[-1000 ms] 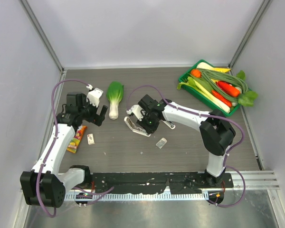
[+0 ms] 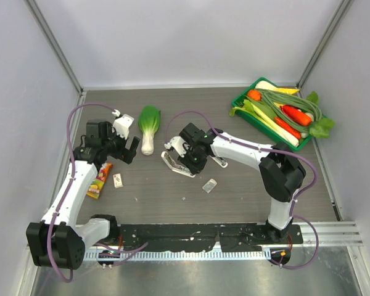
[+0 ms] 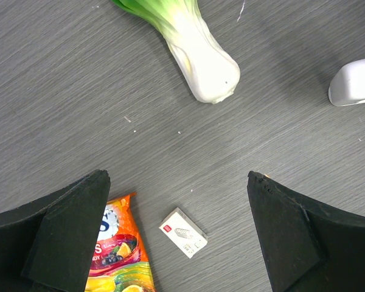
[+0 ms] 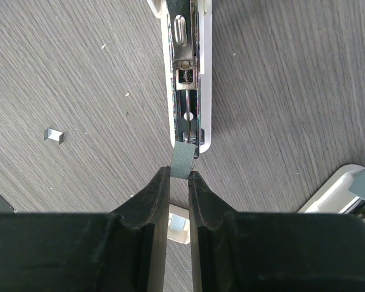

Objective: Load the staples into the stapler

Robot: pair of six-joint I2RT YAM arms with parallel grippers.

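A white stapler (image 2: pixel 178 171) lies opened mid-table, its metal channel (image 4: pixel 187 112) exposed in the right wrist view. My right gripper is shut on a short grey staple strip (image 4: pixel 182 159). The strip's far end overlaps the near end of the channel from above; whether it touches cannot be told. In the top view the right hand hides part of the stapler. My left gripper stands open at the left, nothing between its fingers, well away from the stapler (image 3: pixel 351 84).
An open staple box (image 2: pixel 209 185) lies near the right gripper; a small staple piece (image 4: pixel 53 135) sits apart. Another white stapler (image 4: pixel 331 191) is to the right. A small box (image 3: pixel 184 232), snack bag (image 3: pixel 125 249), bok choy (image 2: pixel 149 126) and vegetable basket (image 2: pixel 242 98) surround the occupied middle.
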